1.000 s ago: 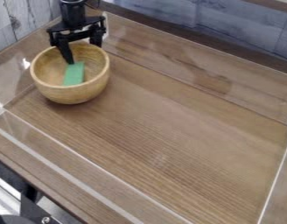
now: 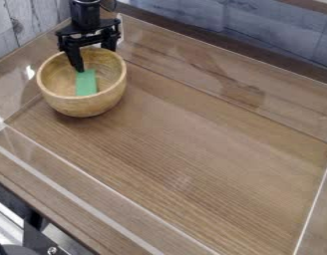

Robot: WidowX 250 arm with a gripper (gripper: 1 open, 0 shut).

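Observation:
A wooden bowl [image 2: 81, 103] sits at the upper left of the table, holding a green block [image 2: 85, 84]. Just above its back rim is my black gripper [image 2: 88, 44], open, its fingers reaching down at the bowl's back edge. Whether anything lies between the fingertips is too small to tell.
The wooden table [image 2: 219, 149] is bare to the right and in front of the bowl. Its edge and dark floor show at the lower left, and a grey surface lies beyond it at the top right.
The gripper has shifted very slightly, and the green block sits a little differently in the bowl, more upright in the view.

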